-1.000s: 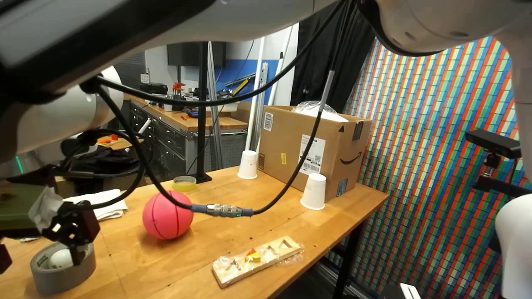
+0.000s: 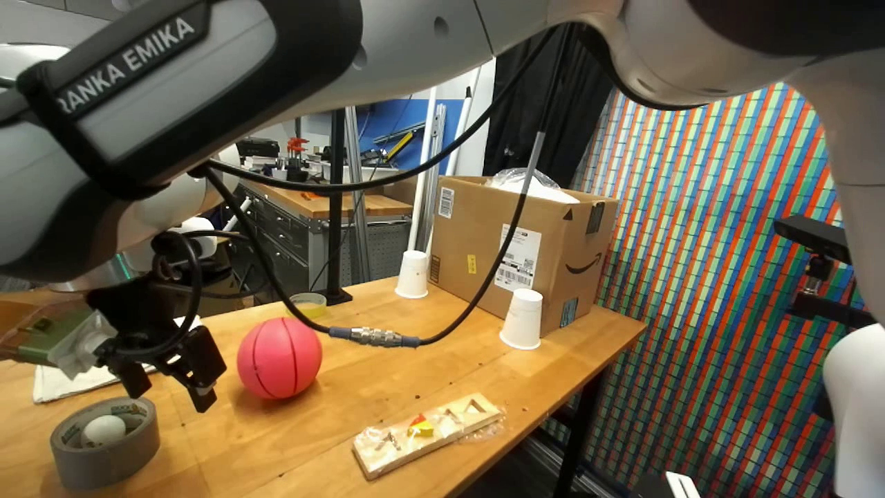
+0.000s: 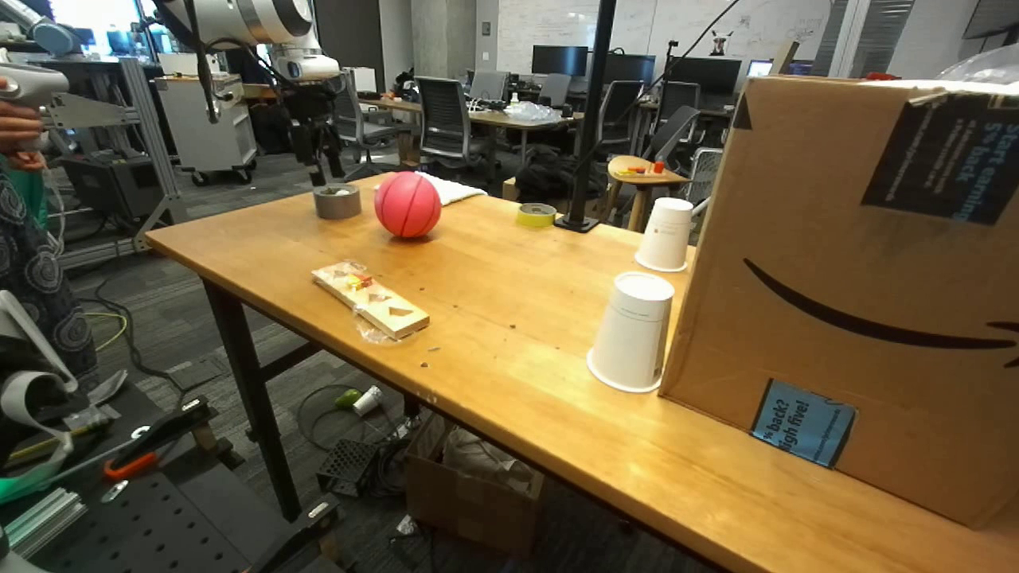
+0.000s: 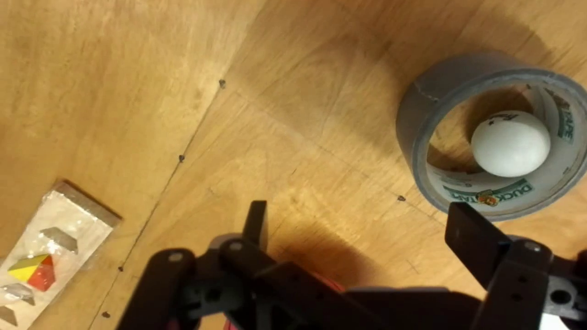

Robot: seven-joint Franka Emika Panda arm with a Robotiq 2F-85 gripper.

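A white ball [image 4: 510, 144] lies inside the ring of a grey duct tape roll [image 4: 434, 104], which rests flat on the wooden table. My gripper is open above the table, its two black fingers wide apart and only bare wood showing between the tips. In exterior view 1 the gripper [image 2: 170, 394] hangs just above and to the right of the tape roll [image 2: 104, 469], touching neither roll nor ball [image 2: 105, 430]. A pink ball [image 2: 279, 357] with black lines sits beside the gripper on the table, mostly hidden under the gripper in the wrist view.
A wooden shape board [image 3: 370, 301] with a red and yellow piece lies near the table edge. Two upturned white cups [image 3: 632, 333] stand by the large cardboard box [image 3: 841, 286]. A yellow tape roll [image 3: 536, 215] and white cloth [image 3: 456, 188] are farther back. The table's middle is clear.
In exterior view 1 my gripper has moved right, away from over the tape roll toward the pink ball. The tape roll, white ball and pink ball stay where they were.
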